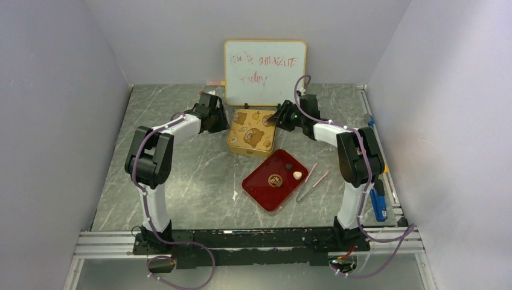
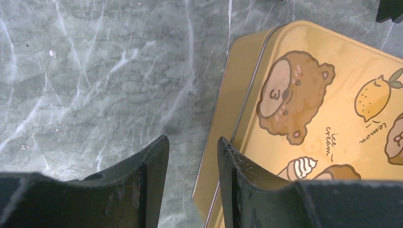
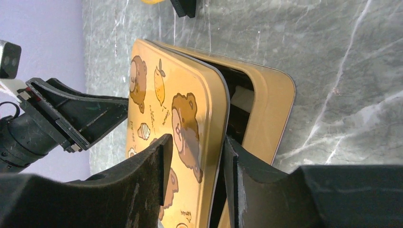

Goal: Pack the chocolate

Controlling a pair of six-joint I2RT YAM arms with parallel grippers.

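Note:
The yellow bear-print tin (image 1: pixel 250 130) sits below the whiteboard, its lid (image 3: pixel 157 104) lifted along the right side, showing a dark gap. My right gripper is open, straddling that lid edge. My left gripper is at the tin's left side, one finger against the edge; whether anything is firmly between its fingers is unclear. A dark red tray (image 1: pixel 262 187) in front holds a brown round chocolate (image 1: pixel 275 180), a dark piece (image 1: pixel 289 167) and a white piece (image 1: pixel 297 175).
A whiteboard (image 1: pixel 265 63) stands behind the tin. Tongs (image 1: pixel 311 187) lie right of the tray, and blue tools (image 1: pixel 379 202) at the right edge. The table's left front is clear.

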